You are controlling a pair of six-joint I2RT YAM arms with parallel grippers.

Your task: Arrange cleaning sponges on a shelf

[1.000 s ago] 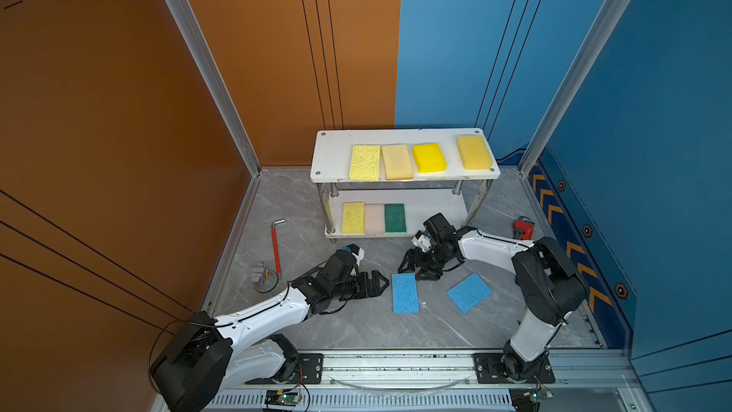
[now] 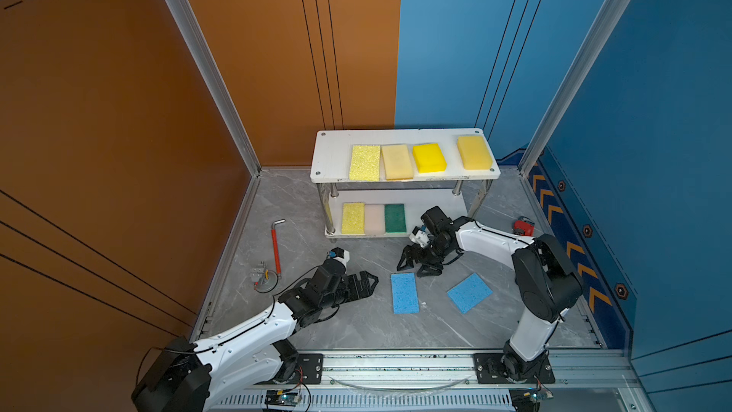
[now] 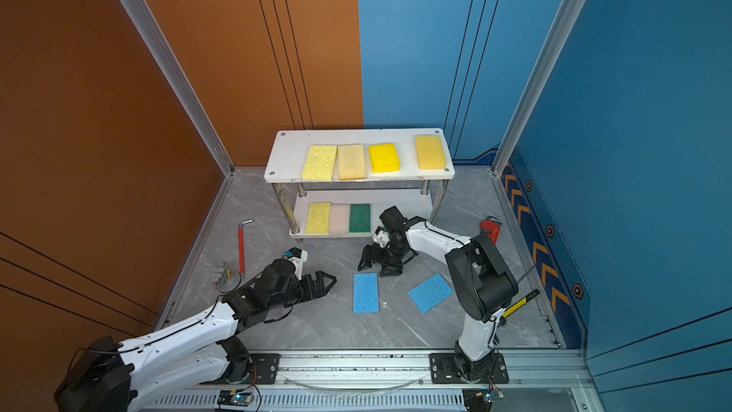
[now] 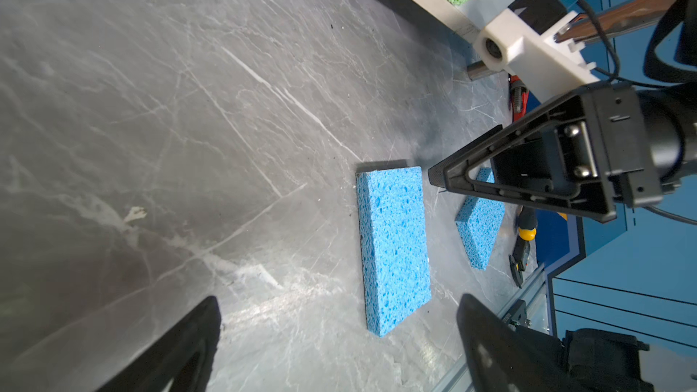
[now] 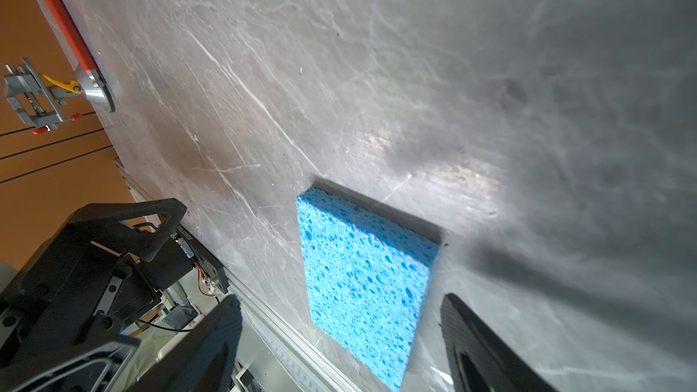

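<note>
Two blue sponges lie on the grey floor: one upright-oriented in the middle point(image 2: 404, 293), the other angled at right point(image 2: 469, 293). The white two-tier shelf point(image 2: 341, 135) holds several yellowish sponges on top and a yellow point(image 2: 352, 218), a pale pink point(image 2: 374, 218) and a dark green sponge point(image 2: 395, 218) below. My right gripper point(image 2: 413, 265) hangs open just above and beyond the middle sponge, its fingers on either side in the right wrist view, holding nothing. My left gripper point(image 2: 367, 284) stands open left of that sponge, holding nothing.
A red-handled tool point(image 2: 275, 248) and metal clamp lie at the left; a red tool point(image 2: 523, 227) sits at the right, and a yellow tool point(image 3: 520, 303) near the right edge. Bare floor surrounds the blue sponges. The lower shelf's right part has free room.
My left gripper has drawn back leftwards from the middle blue sponge. My right gripper has risen slightly toward the shelf. The sponges look unchanged.
</note>
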